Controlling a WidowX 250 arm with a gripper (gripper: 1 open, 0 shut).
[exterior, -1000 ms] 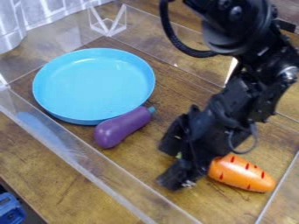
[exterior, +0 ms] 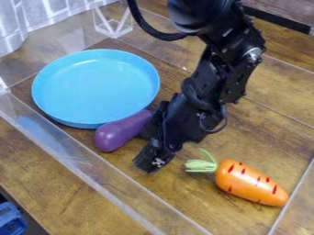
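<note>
My black gripper [exterior: 160,147] hangs low over the wooden board in the middle, its fingers down beside the purple eggplant [exterior: 117,131]; whether they are apart or closed is hard to make out. The eggplant lies just left of it, at the lower edge of the blue plate [exterior: 86,83]. An orange toy carrot [exterior: 252,184] with a green top lies to the right of the fingers.
Clear plastic walls [exterior: 61,161] run along the left and front. A blue object [exterior: 10,220] sits outside at the bottom left. The board at upper right is mostly free.
My gripper has moved left, away from the carrot and up to the eggplant, uncovering the carrot's green top. The eggplant and plate look shifted slightly left.
</note>
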